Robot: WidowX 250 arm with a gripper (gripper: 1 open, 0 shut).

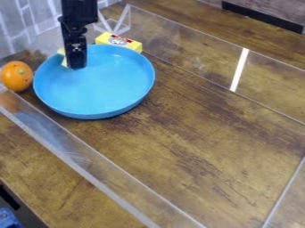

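My gripper (75,55) reaches down from the top left over the left back part of a blue plate (95,89). A small pale piece is mostly hidden behind its fingertips, so I cannot tell whether the fingers are around it or how far they are closed. An orange fruit (17,77) sits just left of the plate.
A yellow box (120,43) with red print lies behind the plate. Clear panels or edges run along the left and back. The wooden surface (202,151) to the right and front is bare. A blue object (7,218) shows at the bottom left corner.
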